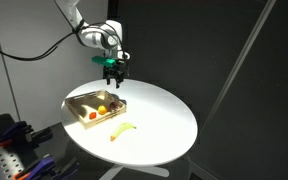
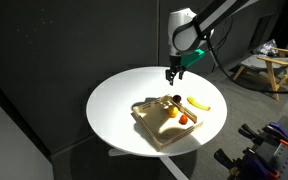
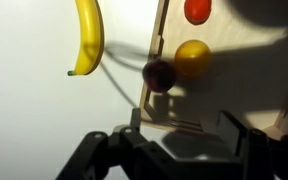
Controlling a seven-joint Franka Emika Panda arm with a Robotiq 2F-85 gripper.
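My gripper [image 1: 114, 84] hangs above the far side of the wooden tray [image 1: 74, 111], its fingers apart with nothing between them. Below and ahead of it in the wrist view is a dark purple-red round fruit [image 3: 159, 75], overlapping the tray's side wall. Whether it rests there or is still in the air, I cannot tell. Close beside it inside the tray is an orange fruit [image 3: 192, 58], with a red one [image 3: 197, 10] farther along. In exterior view 2 the dark fruit [image 2: 177, 98] appears near the tray's edge, above the orange fruit [image 2: 173, 113].
A yellow banana [image 1: 122, 130] lies on the white round table [image 1: 164, 125], outside the tray. Much of the tabletop beyond the tray is bare. Part of the tray floor [image 2: 152, 125] is empty.
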